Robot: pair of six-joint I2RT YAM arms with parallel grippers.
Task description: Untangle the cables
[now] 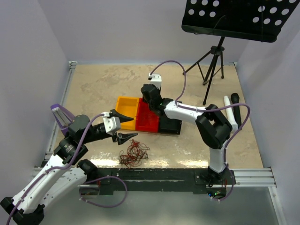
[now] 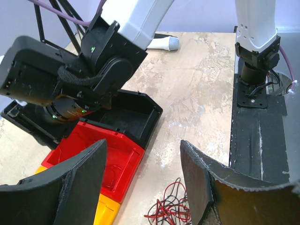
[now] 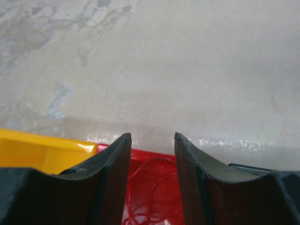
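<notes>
A tangled heap of red and dark cables (image 1: 134, 153) lies on the table in front of the bins; part of it shows in the left wrist view as a cable pile (image 2: 171, 208). Inside the red bin (image 1: 147, 123) is a loose loop of red cable (image 3: 131, 213), seen in the right wrist view. My left gripper (image 1: 134, 126) hangs left of the bins, above and behind the heap, its fingers apart with nothing between. Over the back edge of the red bin, my right gripper is open and empty; the arm hides its fingertips in the top view.
Left of the red bin stands a yellow bin (image 1: 124, 100), and right of it a black bin (image 1: 171, 126). A music stand (image 1: 215, 51) rises at the back right. White (image 1: 229, 110) and black (image 1: 236, 99) microphone-like objects lie near the right edge. Table to the back left is clear.
</notes>
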